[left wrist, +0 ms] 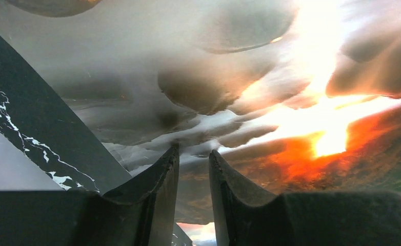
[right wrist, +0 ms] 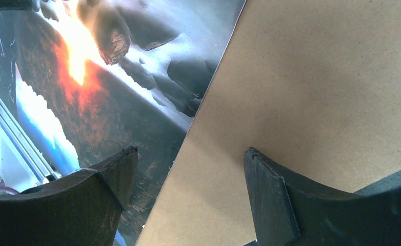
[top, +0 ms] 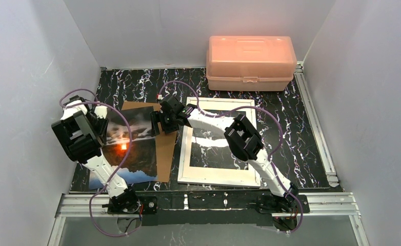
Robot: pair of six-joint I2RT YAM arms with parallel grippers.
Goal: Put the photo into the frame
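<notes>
The sunset photo lies at the left of the table, partly on a brown board; its right edge runs across the board. My left gripper is over the photo near its left edge, fingertips slightly apart, with nothing visible clearly held between them. My right gripper is open above the boundary between photo and board, fingers wide apart. The white frame lies to the right, partly under the right arm, with dark tabletop showing inside it.
A closed pink box stands at the back right. Walls border the table on the left, back and right. Bare marbled tabletop shows right of the frame.
</notes>
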